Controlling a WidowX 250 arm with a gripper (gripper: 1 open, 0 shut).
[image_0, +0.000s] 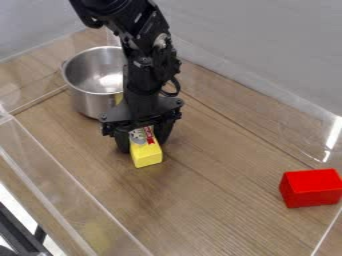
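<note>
My black gripper (142, 133) is low over the wooden floor, its fingers around a yellow block (146, 155) with a red and silver top. The fingers cover much of the block's upper part; whether they are closed on it is unclear. A steel pot (88, 84) stands behind and left of the arm.
A red block (310, 187) lies at the right. Bare wooden floor (234, 150) spreads between it and my gripper. White walls bound the back, and a clear panel edge runs along the left.
</note>
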